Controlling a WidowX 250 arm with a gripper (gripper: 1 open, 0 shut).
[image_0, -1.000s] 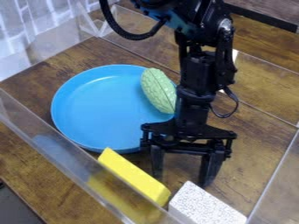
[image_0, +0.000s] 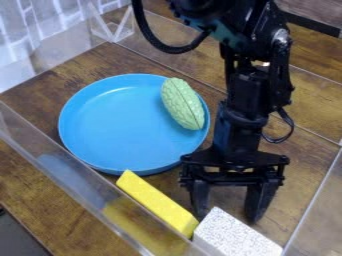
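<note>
My black gripper (image_0: 230, 200) is low over the wooden floor at the right of the plate, its fingers apart and open, with nothing seen between them. A blue plate (image_0: 114, 125) holds a pale green, ridged oblong object (image_0: 182, 103) on its right side. In front of the gripper lie a yellow block (image_0: 154, 203) and a white speckled block (image_0: 235, 236).
Clear plastic walls (image_0: 48, 160) run along the near left and right edges. Bare wood (image_0: 301, 140) shows to the right of the arm and around the plate's left side.
Over the last second my gripper has shifted slightly to the right and down. The plate, the green object and the blocks look about where they were.
</note>
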